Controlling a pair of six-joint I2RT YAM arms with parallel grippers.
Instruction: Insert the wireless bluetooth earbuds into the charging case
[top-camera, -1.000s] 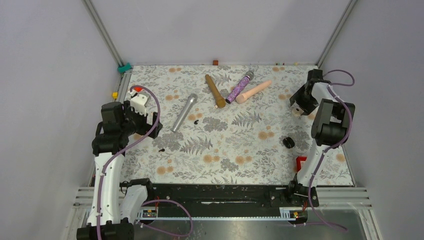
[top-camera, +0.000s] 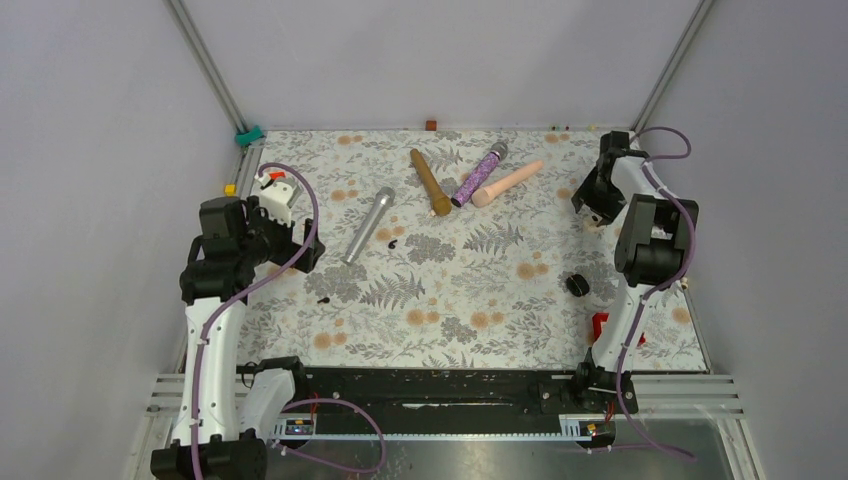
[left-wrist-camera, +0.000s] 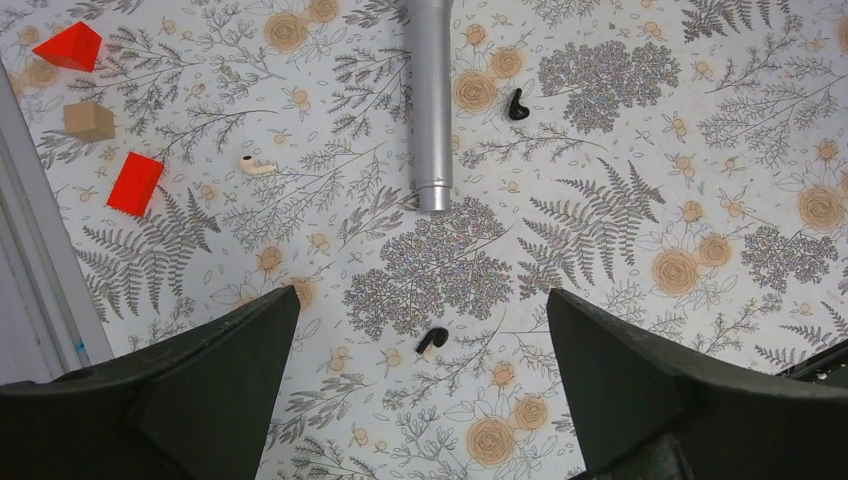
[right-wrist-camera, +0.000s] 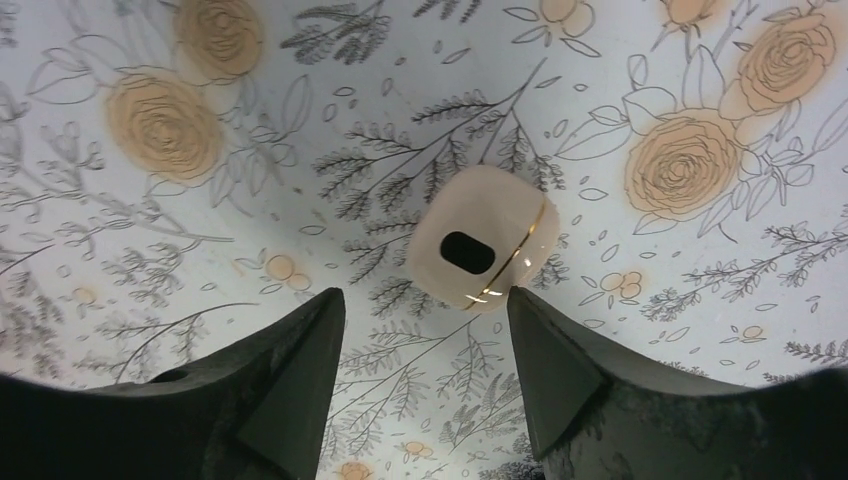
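In the right wrist view a beige charging case (right-wrist-camera: 480, 238) with a gold seam and a black oval window lies on the cloth, just beyond the fingertips of my right gripper. That gripper is open, nothing held; its right fingertip overlaps the case's near corner in the picture, and contact cannot be told. My left gripper hangs open and empty over the left side. Below it lie a black earbud (left-wrist-camera: 434, 340), a second black earbud (left-wrist-camera: 517, 105) and a beige earbud (left-wrist-camera: 258, 166). A black case (top-camera: 577, 285) rests at right in the top view.
A silver microphone (top-camera: 370, 225) lies near the left gripper. Brown (top-camera: 430, 182), purple (top-camera: 480, 174) and peach (top-camera: 507, 184) stick-like items lie at the back middle. Red blocks (left-wrist-camera: 135, 184) and a tan block (left-wrist-camera: 89, 121) sit far left. The front middle is clear.
My right arm has shifted slightly left and back in the top view. The left arm has barely moved.
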